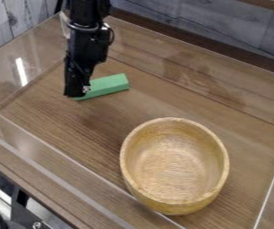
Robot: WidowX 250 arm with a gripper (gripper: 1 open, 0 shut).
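Observation:
My black gripper (75,89) hangs at the left of the upper middle, low over the table, just left of a green rectangular block (106,87). Its fingers are small and dark in this view; they look shut, with nothing visible between them. The tips are at or beside the block's left end; whether they touch it I cannot tell.
A round wooden bowl (175,163) stands at the lower right. The wooden table (205,63) is clear at the back right and in the middle. Its left edge runs near the frame's left side, with cables beyond.

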